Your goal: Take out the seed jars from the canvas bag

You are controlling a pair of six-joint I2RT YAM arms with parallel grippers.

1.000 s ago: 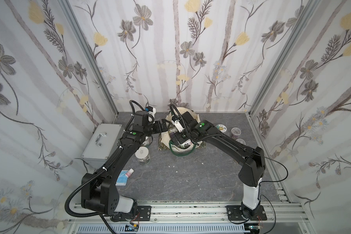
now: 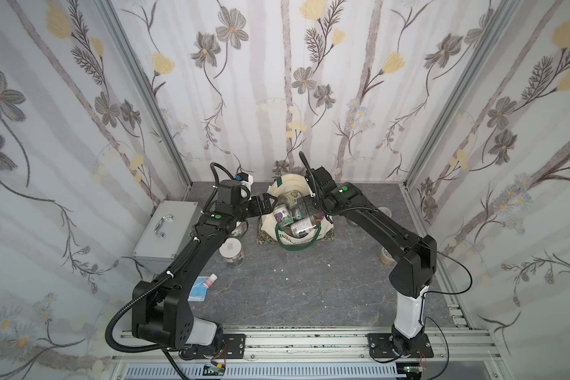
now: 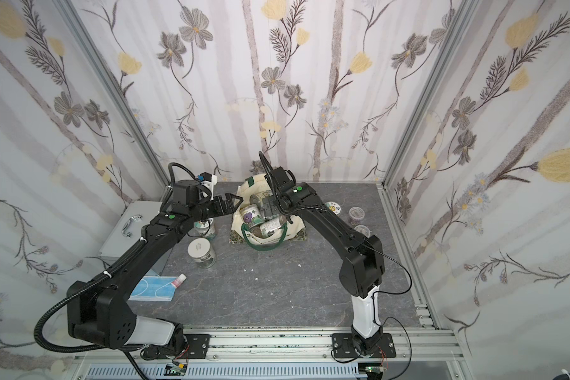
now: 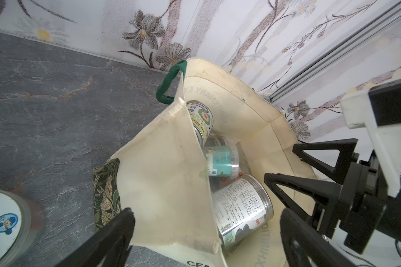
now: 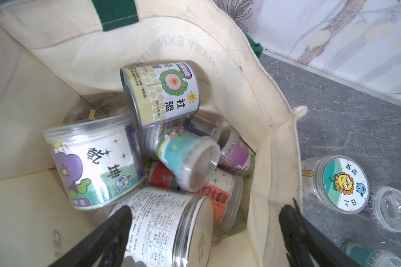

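Observation:
The cream canvas bag (image 2: 278, 180) with green handles stands open at the back centre, several seed jars inside: a yellow-label jar (image 5: 160, 93), a purple-label jar (image 5: 95, 164), a teal jar (image 5: 189, 158), a large white-label can (image 5: 160, 227) and others beneath. My left gripper (image 2: 266, 204) is at the bag's left side, open and empty; its wrist view shows the bag below. My right gripper (image 2: 307, 205) hangs open over the bag's mouth, above the jars, with nothing held between its blurred fingertips in the wrist view.
Several jars (image 3: 333, 207) stand right of the bag; a clear jar (image 3: 200, 252) and another stand left. A grey metal box (image 2: 161, 234) sits at the left edge, with a blue mask (image 3: 148, 288) and small bottle in front. The front centre is clear.
My right arm has lifted and shifted right and back over the bag, uncovering more of the jars in the top left view. The left arm is unchanged.

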